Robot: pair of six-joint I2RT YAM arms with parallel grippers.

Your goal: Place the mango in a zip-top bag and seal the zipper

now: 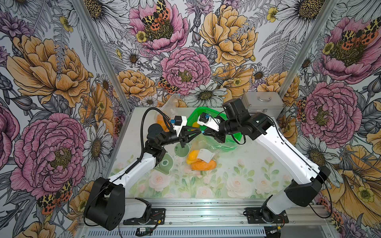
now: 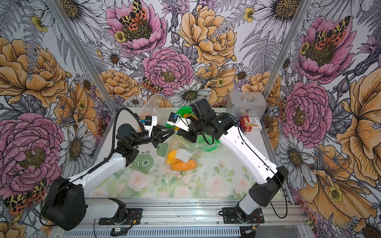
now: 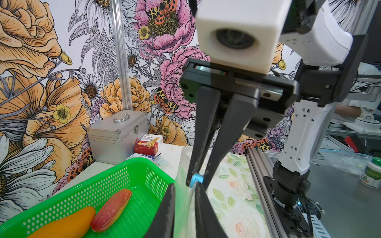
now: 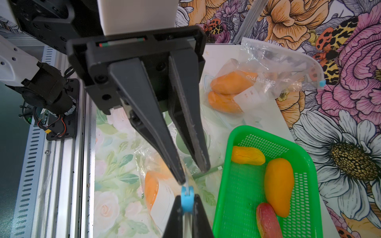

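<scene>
The clear zip bag (image 1: pixel 214 144) slumps on the table with orange-yellow mangoes (image 1: pixel 204 164) and a white label at its bottom; its mouth is pulled up. My right gripper is shut on the blue zipper slider (image 4: pixel 187 199) at the bag's top edge. Facing it from the left, my left gripper is part open, its fingertips right beside the slider and the bag's edge. In the left wrist view the bag's edge (image 3: pixel 183 198) runs close to its fingers (image 3: pixel 168 206); whether they touch it, I cannot tell.
Behind the grippers stands a green basket (image 4: pixel 224 190) with loose fruit. Another bag of mangoes (image 4: pixel 234 89) lies at the back left. A metal case (image 1: pixel 263 104) and a red-white box (image 2: pixel 250 124) occupy the back right. The front right table is clear.
</scene>
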